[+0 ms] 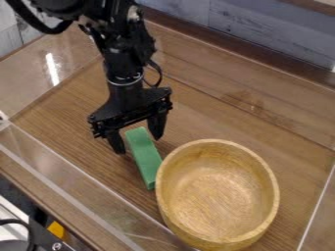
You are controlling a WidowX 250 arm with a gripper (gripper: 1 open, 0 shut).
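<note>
My black gripper [136,137] hangs low from the upper left with its fingers open, one on each side of the upper end of a green block [144,159]. The block is an elongated bar lying on the wooden table, running down toward the front, close to the left side of a large light-wood bowl [217,190]. Whether the fingers touch the block I cannot tell.
Bare table [246,96] extends to the right and behind the bowl. A pale wall [262,29] runs along the back. Clear edging and some wires are at the lower left.
</note>
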